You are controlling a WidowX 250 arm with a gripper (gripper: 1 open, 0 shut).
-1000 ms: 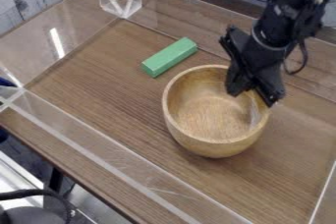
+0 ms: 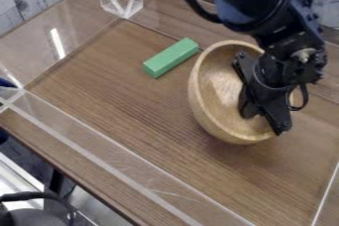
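Note:
A tan wooden bowl (image 2: 212,96) stands tipped steeply on the wooden table, right of centre, its opening facing right. My gripper (image 2: 259,111) reaches down from the top right into the bowl at its right side, covering much of the inside. Its fingers are dark and overlap; whether the bowl's rim is between them cannot be seen.
A green block (image 2: 171,57) lies left of the bowl. A clear, V-shaped plastic piece (image 2: 121,1) is at the back left. The table (image 2: 106,141) is otherwise clear at left and front, with clear acrylic walls near the left edge. A black cable is at the lower left.
The bowl has gone from resting flatter to tipped up steeply, its left side raised and shifted right. My gripper has moved lower and to the right with it.

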